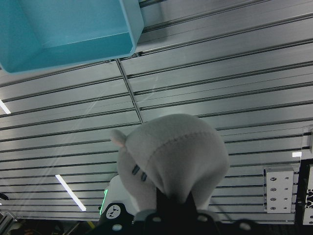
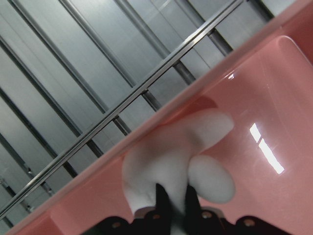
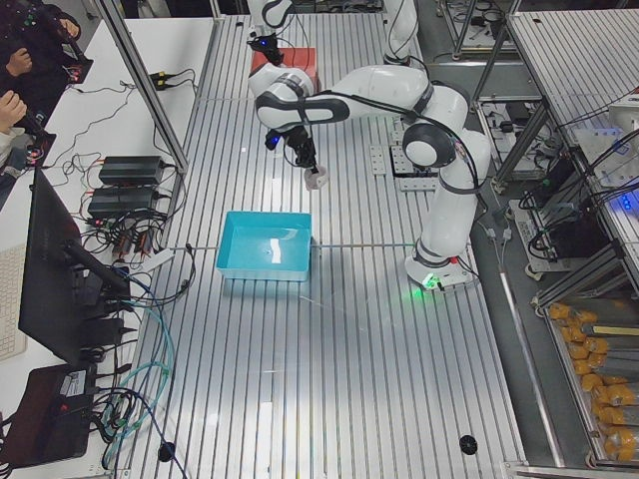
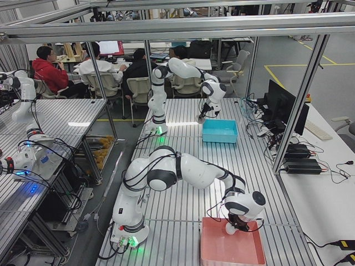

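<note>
A grey plush toy [image 1: 171,147] with a small ear and stitched marks hangs in my left gripper, whose fingers are shut on it; in the camera left view that gripper [image 3: 308,160] is above the table, behind the blue bin [image 3: 230,244]. My right gripper [image 4: 237,223] is down in the pink bin [image 4: 233,255]. In the right wrist view its fingertips meet a white plush toy [image 2: 161,161] lying against the bin's wall; whether they grip it is unclear.
Two robot bases stand on the right side of the slatted table [image 3: 369,379]. Monitors, power units and cables line the left edge in the camera left view. The near half of that table is clear; white perforated blocks [image 1: 279,191] lie near the left arm.
</note>
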